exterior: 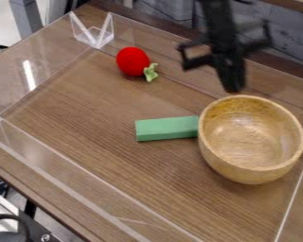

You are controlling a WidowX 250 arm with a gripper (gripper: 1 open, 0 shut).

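Note:
My gripper (227,71) hangs blurred at the upper right, above the back rim of a tan wooden bowl (249,161); it looks shut, with nothing visible between its fingers. A green block (166,128) lies just left of the bowl. A red tomato-like object (133,61) with a green top rests on the table farther back, left of the gripper.
A clear angular object (94,30) stands at the back left. The wooden table (103,170) is bare at the front and left. A raised wooden edge runs along the back right.

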